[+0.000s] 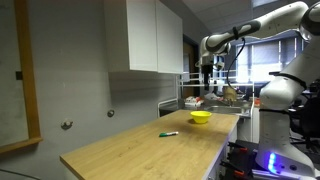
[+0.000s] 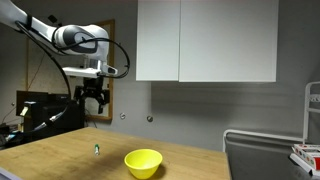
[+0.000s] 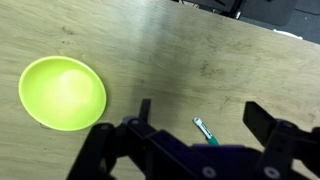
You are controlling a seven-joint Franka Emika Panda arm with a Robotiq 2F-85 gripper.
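A yellow bowl (image 1: 200,118) rests on the wooden table; it looks empty in the wrist view, where the bowl (image 3: 62,93) lies at left. A small pen-like item with green and white parts (image 3: 205,131) lies apart from it, towards the lower right of that view. The same pen-like item (image 2: 97,149) is on the tabletop in exterior view 2. My gripper (image 2: 92,107) hangs well above the table, pointing down. Its dark fingers (image 3: 258,121) stand wide apart, open, with only tabletop and the small item far below between them.
The wooden table (image 1: 125,152) has wide bare stretches. White cupboards (image 2: 220,40) hang on the wall above its far side. A shelf rack with a red-and-white item (image 2: 305,155) stands at right in exterior view 2.
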